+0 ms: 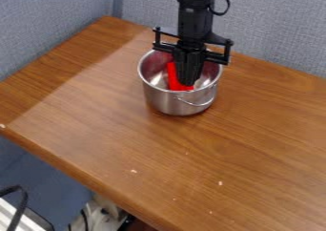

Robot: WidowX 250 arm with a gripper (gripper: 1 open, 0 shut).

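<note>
A stainless steel pot [178, 99] with a wire handle stands on the wooden table. A red object [174, 79] is inside it. My black gripper [189, 74] reaches down into the pot from above, beside the red object; its fingertips are partly hidden, and whether anything is between them cannot be told.
The wooden table [95, 130] is clear around the pot. Grey padded walls stand behind and to the left. Cables and equipment lie beyond the table's lower left edge.
</note>
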